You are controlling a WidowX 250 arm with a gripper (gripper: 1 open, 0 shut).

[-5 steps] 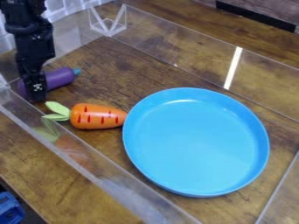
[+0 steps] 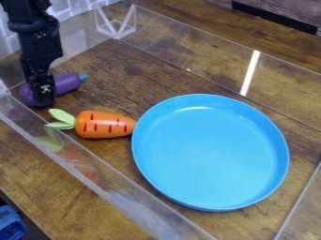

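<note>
My black gripper is low at the left of the view, down at a purple toy eggplant that lies against the clear wall of the enclosure. Whether its fingers are shut on the eggplant is hard to tell. An orange toy carrot with green leaves lies just below and to the right. A large blue plate fills much of the right half.
Clear plastic walls border the wooden floor on several sides. A blue object sits outside at the lower left. The floor above the plate and carrot is clear.
My gripper has shifted very slightly at the eggplant; otherwise the scene looks the same.
</note>
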